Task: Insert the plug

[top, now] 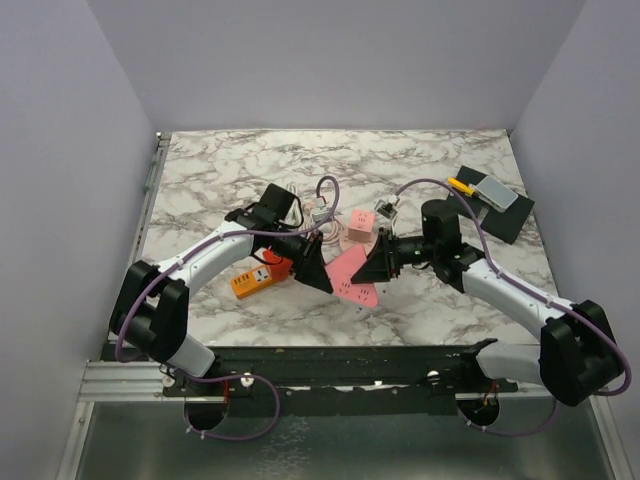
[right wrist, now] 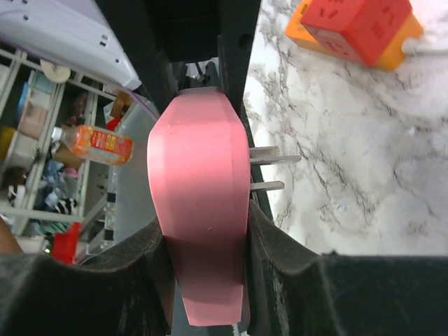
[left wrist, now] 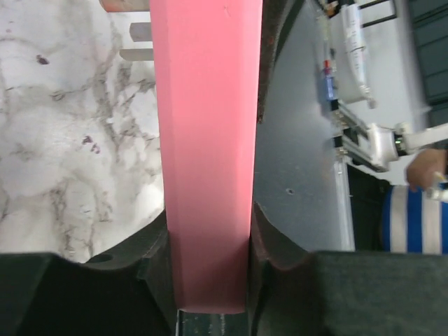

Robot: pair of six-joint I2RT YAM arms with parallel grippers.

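A pink wedge-shaped plug [top: 353, 282], with socket holes on its top face, is gripped from both sides above the near part of the table. My left gripper [top: 316, 268] is shut on its left end, and my right gripper [top: 381, 262] is shut on its right end. In the left wrist view the pink body [left wrist: 206, 154] stands upright between the fingers. Bare metal prongs [right wrist: 269, 159] stick out to the right from the plug in the right wrist view, touching nothing there. The other gripper's black fingers [right wrist: 236, 42] show at its far end.
An orange socket strip [top: 246, 286] with a red block [right wrist: 353, 28] on it lies left of the plug. Behind the plug are a pink cube [top: 361, 222] and a coiled cable. A black mat [top: 508, 222] with a grey box sits at the far right.
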